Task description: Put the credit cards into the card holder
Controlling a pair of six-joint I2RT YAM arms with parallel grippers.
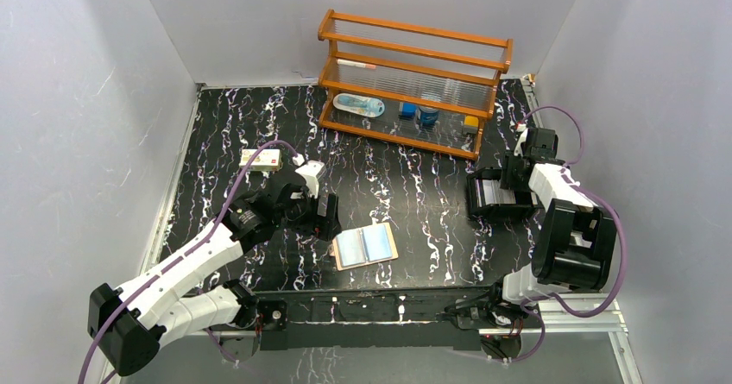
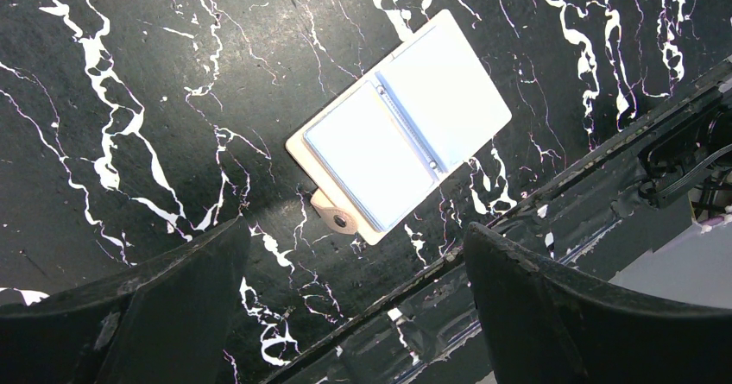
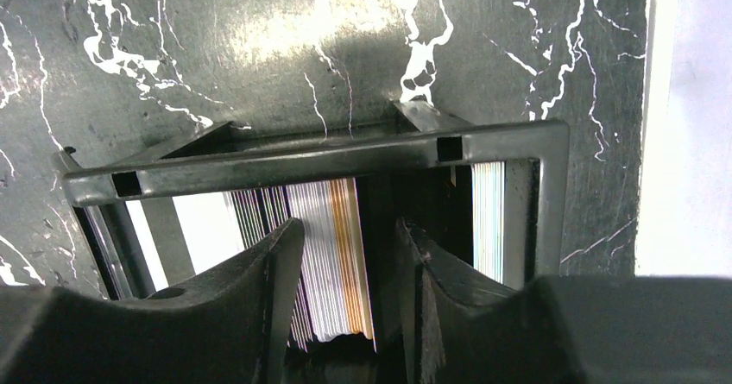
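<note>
The card holder [image 2: 324,214] lies unfolded on the dark table, tan outside with pale clear pockets, in front of my left gripper. That gripper stands open with bare table between its fingers. Over at the right, a black box [image 1: 474,198] holds cards on edge: a white-and-brown stack [image 3: 321,267] towards the left and a thinner stack [image 3: 488,220] at the right end. My right gripper is over this box, open, its left finger in front of the larger stack and its right finger in the dark gap. The fingers hide the lower part of the box.
A wooden rack [image 1: 414,30] with several items on its shelves stands at the back. A small cream box [image 1: 261,160] sits behind the left arm. Table between holder and black box is clear. The right wall is close to the right arm.
</note>
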